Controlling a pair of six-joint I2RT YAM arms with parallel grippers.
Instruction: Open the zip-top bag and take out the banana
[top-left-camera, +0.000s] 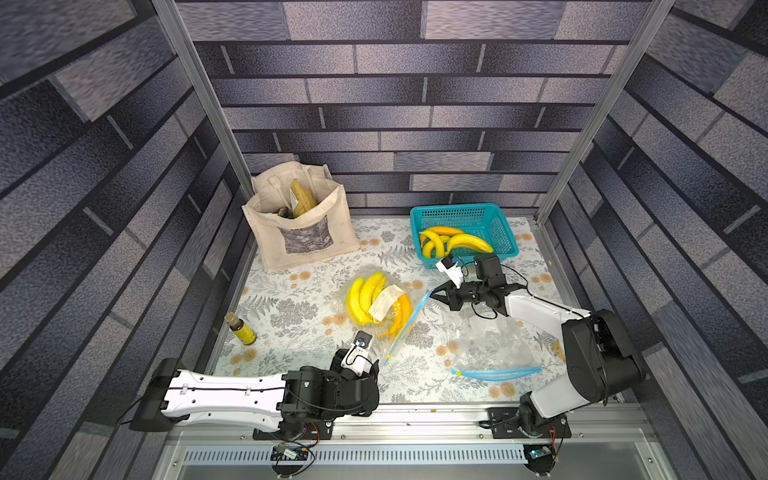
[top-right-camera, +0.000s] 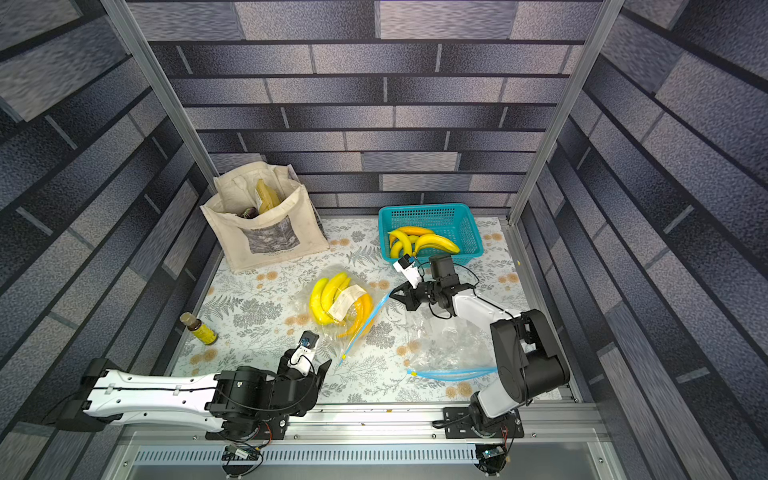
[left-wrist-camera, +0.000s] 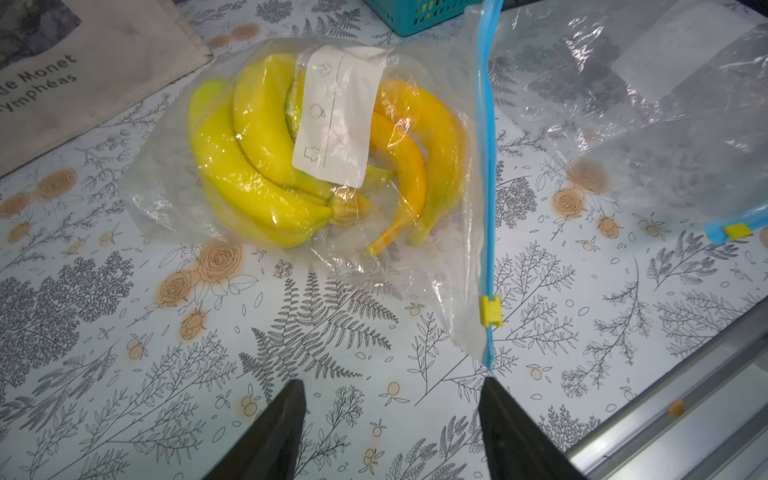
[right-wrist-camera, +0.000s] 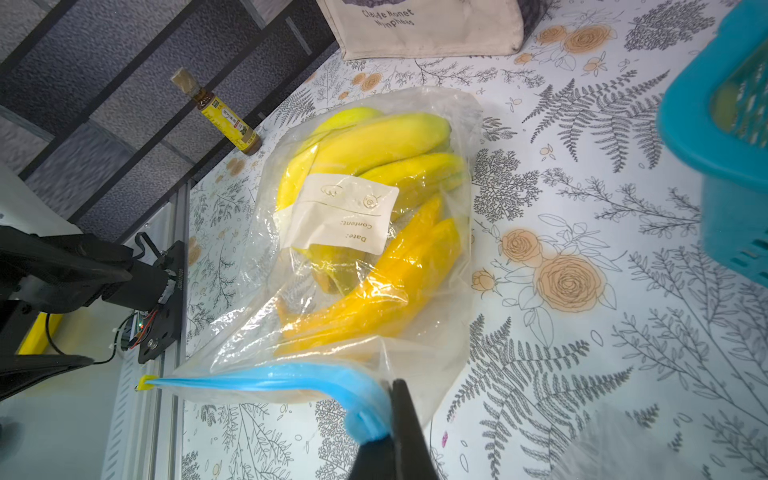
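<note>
A clear zip top bag (left-wrist-camera: 320, 152) holding several bananas (left-wrist-camera: 272, 152) and a white label lies mid-table. Its blue zip strip (left-wrist-camera: 488, 200) runs along the right side, and a yellow slider (left-wrist-camera: 490, 311) sits near the strip's front end. In the right wrist view my right gripper is shut on the far end of the blue strip (right-wrist-camera: 272, 376), drawing that corner away. My left gripper stands apart from the bag, its fingers spread with only tablecloth between them; the slider is just beyond its right finger.
An empty clear bag (top-left-camera: 492, 344) lies to the right, under the right arm. The teal basket (top-left-camera: 500, 228) with bananas stands at the back right, the canvas tote (top-left-camera: 320, 240) at the back left. A small bottle (top-left-camera: 240, 328) is at the left.
</note>
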